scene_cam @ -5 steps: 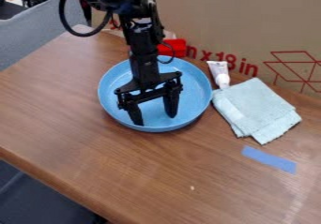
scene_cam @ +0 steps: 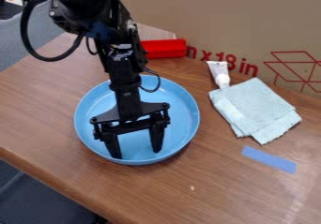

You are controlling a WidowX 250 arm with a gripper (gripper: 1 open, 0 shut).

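My black gripper (scene_cam: 134,140) is lowered into a round blue plate (scene_cam: 178,117) on the wooden table, its two fingers spread open and reaching down to the plate's inner surface, with nothing visible between them. The arm covers the plate's upper middle.
A folded pale cloth (scene_cam: 253,109) lies right of the plate, with a white tube (scene_cam: 220,75) behind it and a red object (scene_cam: 164,48) at the back. A cardboard box (scene_cam: 264,36) backs the table. A blue tape strip (scene_cam: 268,158) lies front right. The table's left and front are clear.
The gripper and the blue plate have moved toward the front left, toward the table's near edge. The gripper stays open.
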